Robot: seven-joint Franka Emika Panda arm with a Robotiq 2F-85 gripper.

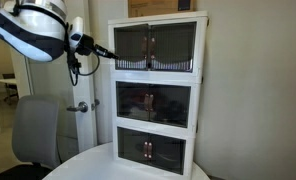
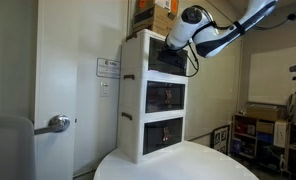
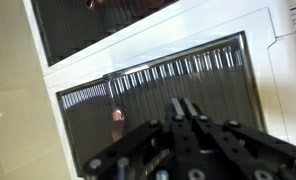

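Observation:
A white three-tier cabinet (image 1: 198,100) with dark ribbed double doors stands on a round white table (image 1: 88,165). Its top doors (image 1: 172,46) look shut, with brown handles (image 1: 145,46) near the middle. My gripper (image 1: 114,56) is by the left edge of the top tier, to the left of these handles. In exterior view 2 the gripper (image 2: 169,47) appears close to the top tier's front. The wrist view shows its dark fingers (image 3: 178,108) close together over a ribbed door, apart from a brown handle (image 3: 118,122). Nothing shows between them, and their exact opening is unclear.
A cardboard box (image 1: 158,6) rests on top of the cabinet. To the left are a grey chair (image 1: 35,130) and a door with a metal handle (image 1: 80,107). The tabletop (image 2: 193,163) in front of the cabinet is bare.

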